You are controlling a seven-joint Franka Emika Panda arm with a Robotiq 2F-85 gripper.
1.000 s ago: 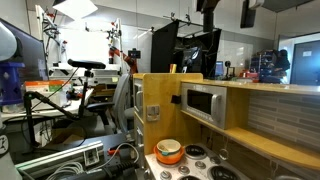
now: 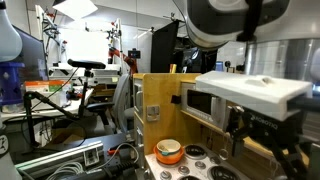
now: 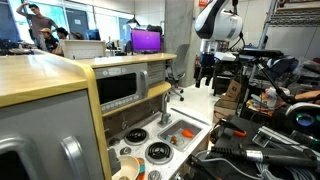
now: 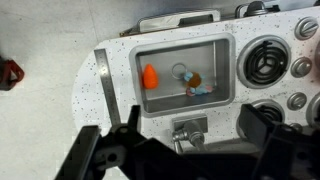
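Note:
Seen from the wrist, my gripper stands open over the counter, its dark fingers spread wide at the lower edge with nothing between them. A grey sink (image 4: 218,98) lies in front of them, away from the fingertips. Inside it are an orange object (image 4: 150,77) at the left and a small blue-and-brown item (image 4: 196,84) near the middle, beside the drain (image 4: 180,71). Exterior view 1 has the gripper (image 2: 268,143) large at the right, pointing down and covering part of the counter. Exterior view 2 shows the sink (image 3: 179,128) with the orange object (image 3: 187,133).
Stove burners (image 4: 267,62) sit to one side of the sink, with a faucet (image 4: 190,130) at its edge. Orange and cream bowls (image 2: 168,152) sit on the counter near a microwave (image 2: 203,105) on a wooden shelf. A person (image 3: 210,60) stands beyond the counter.
The arm has come down a long way in exterior view 1, its gripper now low in front of the shelf and counter. The bowls have not moved.

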